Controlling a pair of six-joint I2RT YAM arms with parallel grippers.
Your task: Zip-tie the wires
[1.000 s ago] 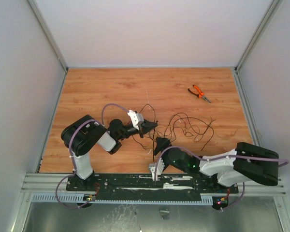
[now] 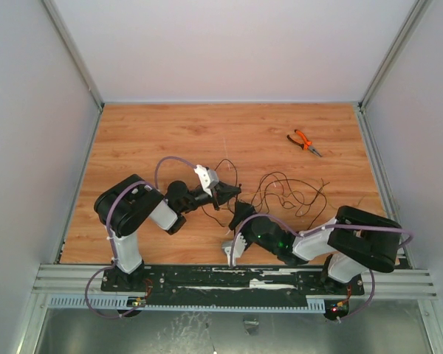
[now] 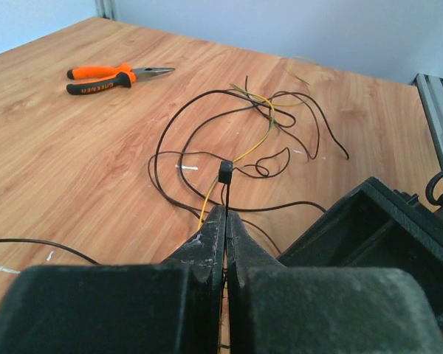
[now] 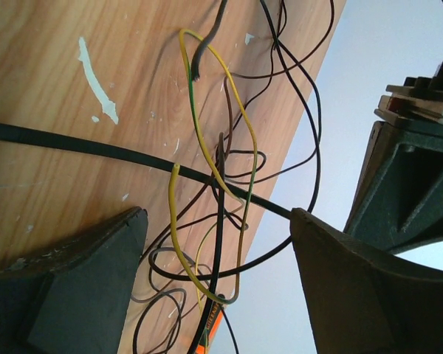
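My left gripper is shut, with the thin black zip tie pinched at its fingertips. The tie's square head sticks up above them, and its strap runs down along the seam. In the right wrist view a flat black strap crosses the gap in front of my right gripper, which is part open; whether the strap lies between its fingers is unclear. Behind the strap is a bundle of yellow wire and black wires. In the top view the two grippers nearly meet over the wires.
Orange-handled pliers lie at the back right of the wooden table. The left gripper's dark body stands close beside the right gripper's finger. The back and left of the table are otherwise clear.
Over the last second my right gripper has shifted toward the back and slightly left, nearer the left one. My left arm has stayed in place.
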